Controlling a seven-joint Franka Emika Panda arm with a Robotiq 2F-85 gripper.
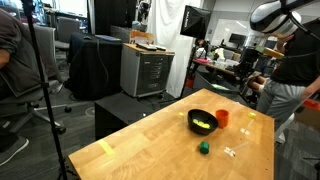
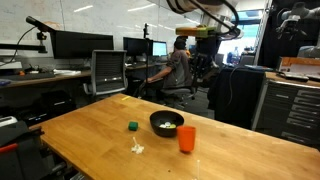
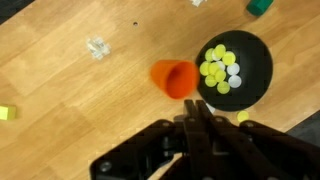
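An orange cup is upright beside the black bowl, seemingly at table level; exterior view 2 also shows the cup to the right of the bowl. In the wrist view the cup is blurred and lies beyond the fingertips, apart from them. Several yellow and white round pieces fill part of the bowl. High over the table's far side hangs my gripper; its fingers look close together, no object shows between them, and how far they are closed is unclear.
A green block stands near the bowl, and a crumpled white piece lies in front of it. One yellow piece is just outside the bowl, and a yellow block is farther off. Much of the wooden table is bare.
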